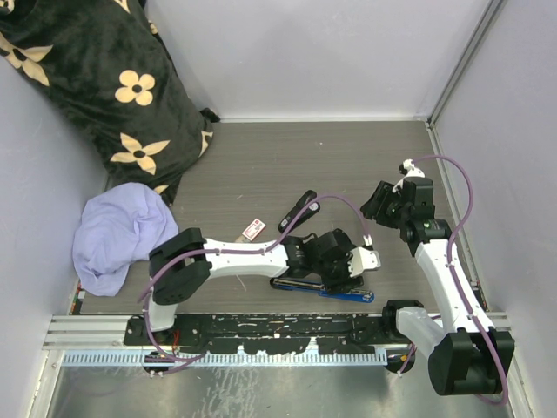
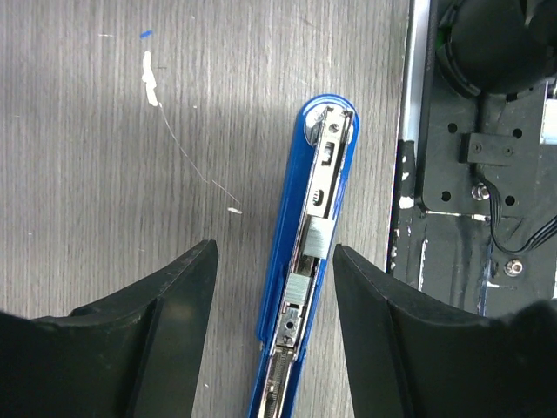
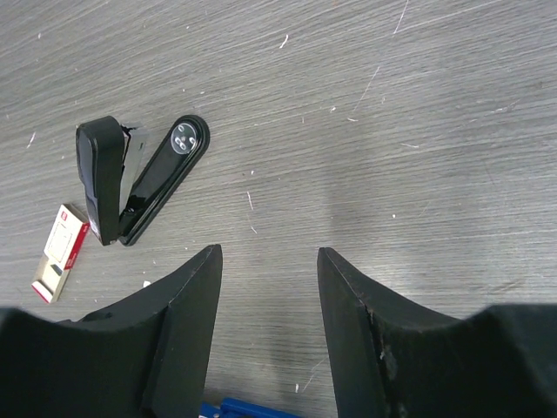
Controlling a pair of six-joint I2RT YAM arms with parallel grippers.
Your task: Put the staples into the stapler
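A blue stapler lies opened out flat near the table's front edge, its blue end (image 1: 352, 295) showing in the top view. From the left wrist camera, its long metal magazine (image 2: 319, 198) is exposed on the blue body (image 2: 291, 207), with two pale silvery pieces along it. My left gripper is open above the stapler, fingertips to either side of the magazine and nothing gripped. Away to the right, my right gripper stands open over bare table, empty. A small white and red box (image 3: 61, 248) lies farther left, perhaps for staples.
A black stapler (image 3: 100, 178) with its top raised stands beside the small box. A lavender cloth (image 1: 124, 233) and a dark flowered cushion (image 1: 113, 87) fill the left side. The back of the table (image 1: 287, 157) is clear.
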